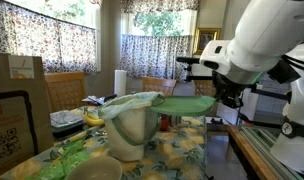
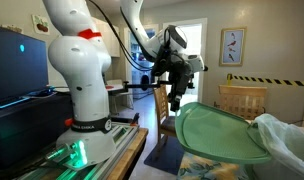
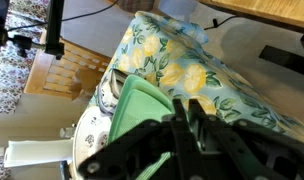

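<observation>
A flat green lid [image 2: 224, 133] with rounded corners hangs over the table, my gripper [image 2: 180, 102] shut on its edge. In exterior view 1 the same lid [image 1: 184, 105] shows nearly edge-on, to the right of a white bin [image 1: 134, 125] with a pale liner over its rim. From the wrist, part of the lid [image 3: 142, 118] appears below the dark gripper, whose fingertips are hard to make out. At the right of exterior view 2, the bin [image 2: 287, 145] is partly cut off by the frame.
Green packets [image 1: 70, 155], a pale bowl [image 1: 95, 169] and a cardboard box [image 1: 17, 115] occupy the near left of the table. Lemon-patterned cloth [image 3: 182, 65] covers the tabletop. A wooden edge [image 1: 257, 150] lies below the arm.
</observation>
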